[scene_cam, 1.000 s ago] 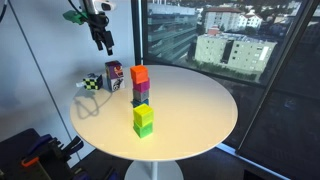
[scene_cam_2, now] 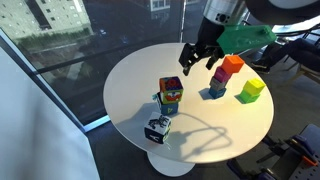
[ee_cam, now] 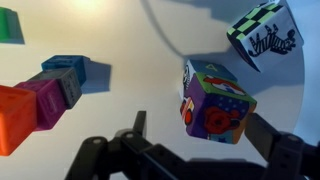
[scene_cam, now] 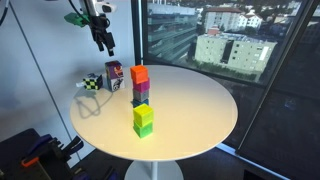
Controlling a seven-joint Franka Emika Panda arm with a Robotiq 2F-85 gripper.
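Note:
My gripper (scene_cam: 105,48) hangs open above the back left of the round table, nothing between its fingers. In the wrist view, a two-block patterned stack (ee_cam: 215,108) stands below, nearer the right finger (ee_cam: 253,128); the left finger (ee_cam: 138,124) is over bare table. A checkered block with a zebra picture (ee_cam: 262,38) lies apart from that stack. Right of the patterned stack in exterior view 1 rises a taller stack with an orange block (scene_cam: 139,73) on top, then purple, grey and blue. At the front stands a yellow block (scene_cam: 144,112) on a green block (scene_cam: 145,129).
The white round table (scene_cam: 200,105) is bare across its right half. Windows stand behind it. In exterior view 2, the arm (scene_cam_2: 228,35) reaches over the table from the upper right.

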